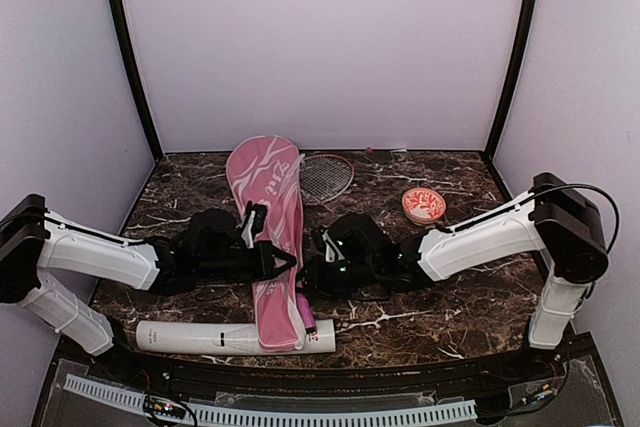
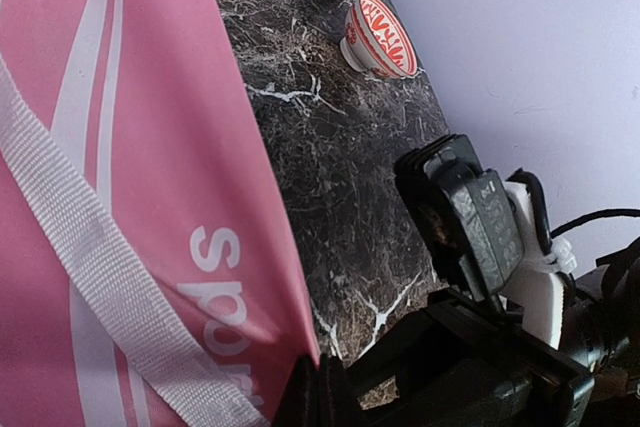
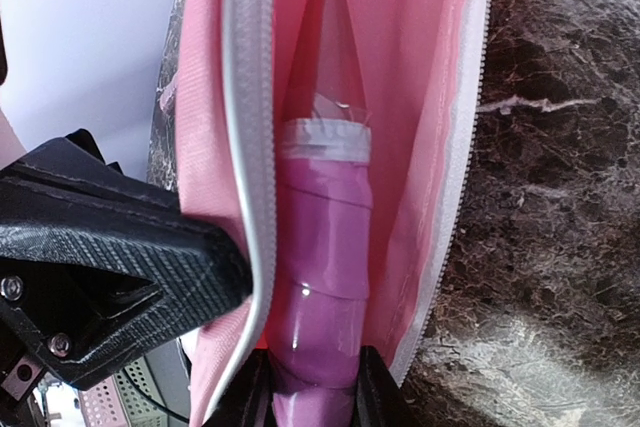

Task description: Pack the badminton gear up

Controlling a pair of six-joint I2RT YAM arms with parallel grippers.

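The pink racket bag (image 1: 262, 177) hangs lengthwise between my grippers, its lower end over the white shuttlecock tube (image 1: 185, 337). My left gripper (image 1: 285, 259) is shut at the bag's edge, as the left wrist view (image 2: 318, 372) also shows. My right gripper is shut on the purple-wrapped racket handle (image 3: 325, 237), which lies inside the open zipper (image 3: 460, 147). A second racket (image 1: 326, 177) lies at the back, partly hidden by the bag.
A red-and-white bowl (image 1: 423, 205) stands at the right rear. The dark marble table (image 1: 450, 317) is clear at front right. A small red object (image 1: 369, 150) lies at the back edge.
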